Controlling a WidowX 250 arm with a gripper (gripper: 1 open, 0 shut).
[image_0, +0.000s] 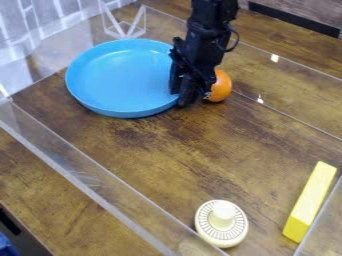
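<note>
The black gripper (193, 86) hangs low at the right rim of the blue plate (110, 82), beside an orange round object (219, 87) that it partly covers on the left. Its fingertips are dark and overlapping in the camera view, so whether they are open, shut, or holding the orange object cannot be told.
A yellow block (310, 201) lies at the lower right and a white round base with a knob (222, 226) at the bottom. The wooden table (134, 170) is clear in the middle. A clear wire-like stand sits at the back left.
</note>
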